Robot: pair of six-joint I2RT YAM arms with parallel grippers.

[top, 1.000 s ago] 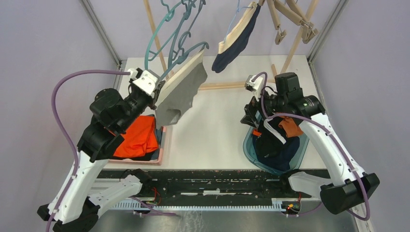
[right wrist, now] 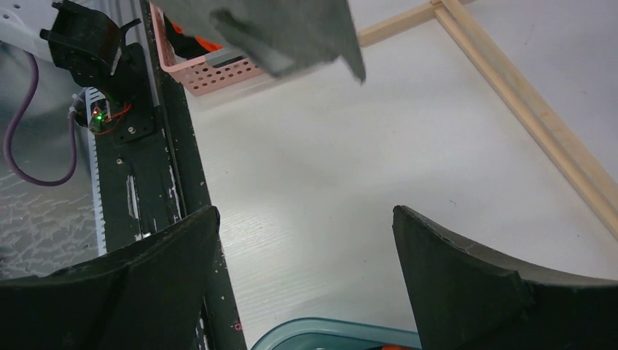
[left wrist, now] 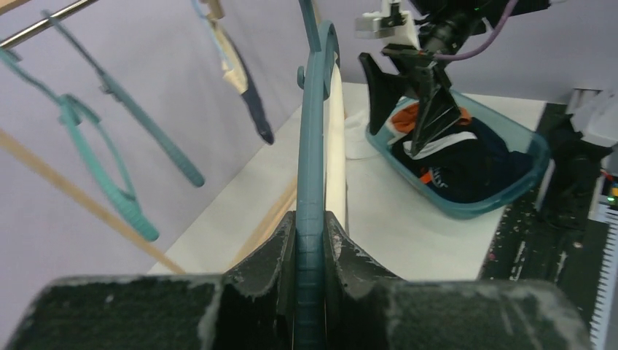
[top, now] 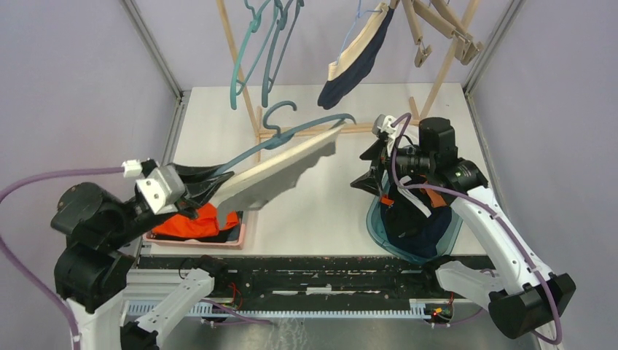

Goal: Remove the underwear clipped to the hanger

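My left gripper (top: 208,186) is shut on one end of a teal hanger (top: 277,140), held in the air off the rack. From the hanger hangs grey underwear with a cream waistband (top: 280,169); its clips cannot be made out. In the left wrist view the hanger (left wrist: 311,182) runs up from between the fingers, the cream waistband (left wrist: 336,153) close behind it. My right gripper (top: 368,171) stands open above the blue basket, with nothing between its fingers. In the right wrist view the underwear's grey cloth (right wrist: 291,33) hangs ahead, apart from that gripper.
Two more teal hangers (top: 246,62) and a navy-and-cream garment (top: 357,62) hang from the wooden rack at the back. A blue basket (top: 373,226) with dark clothes is at right, a pink basket (top: 237,244) with orange cloth at left. Between them the white table is clear.
My left gripper has drawn the hanger and underwear away from the other hangers, toward the left and front. The right gripper has shifted slightly left and opened wider.
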